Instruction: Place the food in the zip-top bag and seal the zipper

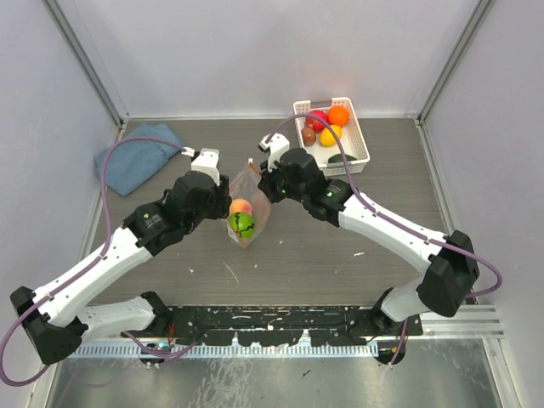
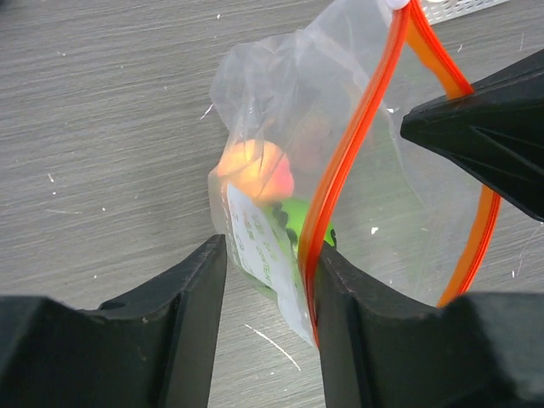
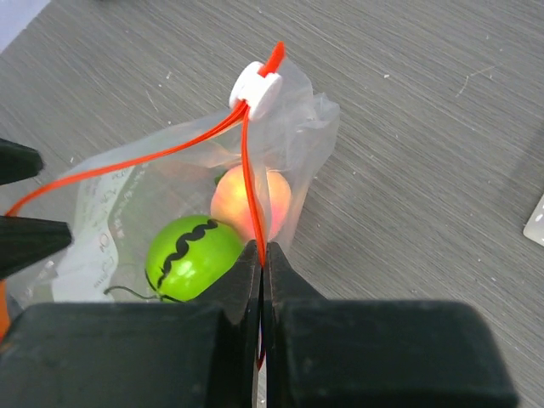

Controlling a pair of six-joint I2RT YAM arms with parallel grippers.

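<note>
The clear zip bag (image 1: 249, 183) with an orange zip edge stands between my grippers, its mouth apart in the wrist views. Inside it are a green ball with dark zigzag stripes (image 3: 191, 257), like a small watermelon, and a peach-coloured fruit (image 3: 242, 204). A white slider (image 3: 255, 89) sits at the far end of the zip. My right gripper is shut on one orange edge. My left gripper is open, its fingers apart; the opposite orange edge (image 2: 340, 161) runs down along its right finger, within the fingers' reach.
A white basket (image 1: 361, 153) at the back right holds several fruits, including an orange (image 1: 338, 115) and a dark green item. A folded blue cloth (image 1: 136, 161) lies at the back left. Bare table (image 1: 323, 263) stretches in front of the grippers.
</note>
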